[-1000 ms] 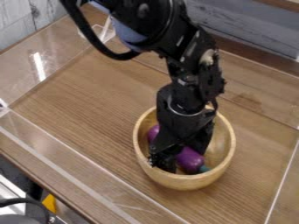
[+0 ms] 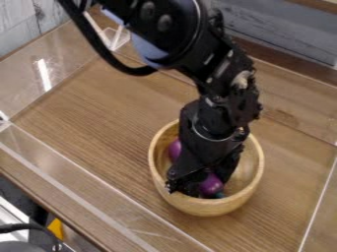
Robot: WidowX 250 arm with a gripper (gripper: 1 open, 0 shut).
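The black gripper [image 2: 192, 171] reaches down from the top into a round light-wood bowl [image 2: 245, 189] on the right half of the table. A purple object [image 2: 210, 185] lies in the bowl among the fingers, largely covered by them. The gripper's body hides much of the bowl's inside, and whether the fingers are closed on the purple object I cannot tell.
The wooden table [image 2: 99, 128] is clear to the left and right of the bowl. Clear plastic edging runs along its left and front sides. A grey wall or ledge stands at the back.
The gripper has shifted slightly and now covers more of the purple object than a second ago. The bowl is in about the same place.
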